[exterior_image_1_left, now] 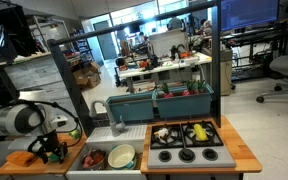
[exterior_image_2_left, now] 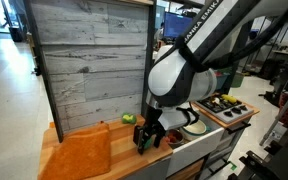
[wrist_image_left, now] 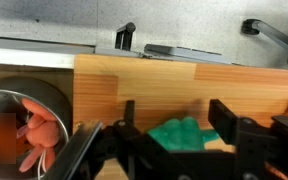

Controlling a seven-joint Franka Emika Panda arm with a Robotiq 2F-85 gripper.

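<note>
A green object (wrist_image_left: pixel 179 136) lies on the wooden counter, low in the middle of the wrist view. My gripper is over it, its two dark fingers apart on either side of the green, and I see no finger pressed against it. Exterior view 1 has the gripper (exterior_image_1_left: pixel 53 149) low over the counter at the left, close to the green thing (exterior_image_1_left: pixel 56 157). From the other side, the gripper (exterior_image_2_left: pixel 147 135) partly covers the object, whose exact shape I cannot tell.
An orange cloth (exterior_image_2_left: pixel 76 160) lies on the counter beside the arm. The sink next to it holds a metal pot (wrist_image_left: pixel 54 97) with a red item (wrist_image_left: pixel 42 132) inside and a pale bowl (exterior_image_1_left: pixel 122 157). A stove (exterior_image_1_left: pixel 187 145) stands farther right.
</note>
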